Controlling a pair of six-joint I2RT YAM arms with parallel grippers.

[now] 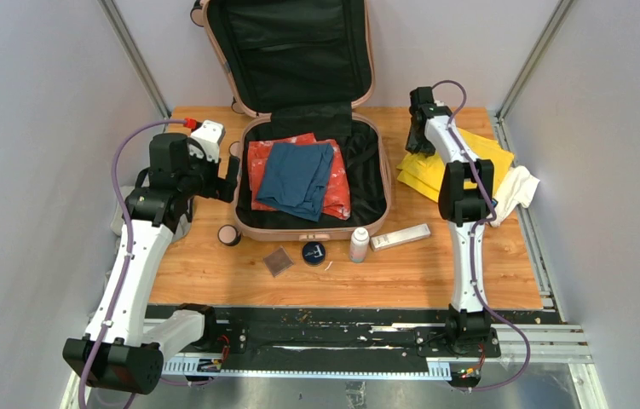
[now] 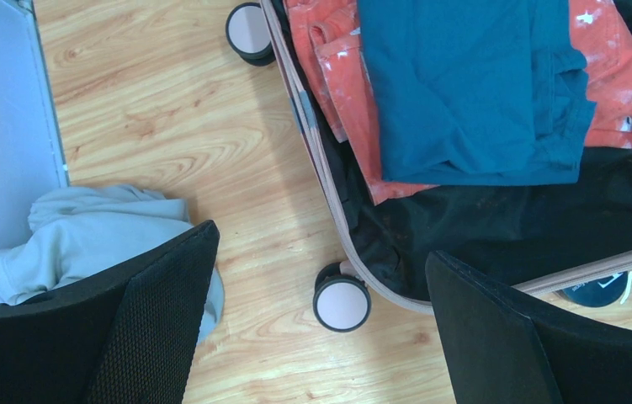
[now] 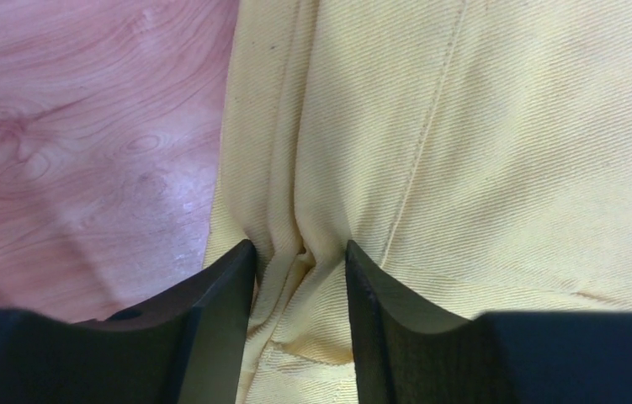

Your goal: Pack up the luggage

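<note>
An open suitcase (image 1: pixel 377 196) holds folded red clothing (image 1: pixel 337 200) with blue clothing (image 1: pixel 296 179) on top. Folded yellow fabric (image 1: pixel 487 149) lies to its right; my right gripper is down on it, fingertips either side of a bunched fold at its edge, fingers partly apart. Whether the fabric is gripped is unclear. My left gripper stands open over the suitcase's left side, nothing between its fingers.
A white bottle (image 1: pixel 359 247), long box (image 1: pixel 400 237), dark round tin (image 1: pixel 314 252), small palette (image 1: pixel 278 261) and round jar (image 1: pixel 228 235) line the front. A white cloth (image 1: pixel 516 192) lies far right, grey fabric (image 2: pixel 102 236) far left.
</note>
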